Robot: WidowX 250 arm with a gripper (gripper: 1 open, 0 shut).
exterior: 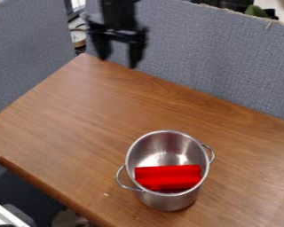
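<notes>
A steel pot (165,147) with two wire handles stands at the front right of the wooden table. A red cylinder (167,176) lies inside it. My black gripper (116,51) hangs at the top of the view over the back of the table, well away from the pot. It is open and blurred, with nothing visible between its fingers.
Grey padded panels (216,66) border the table at the back and on the left. The middle and left of the tabletop are bare. A white object (4,217) sits off the table's edge at bottom left.
</notes>
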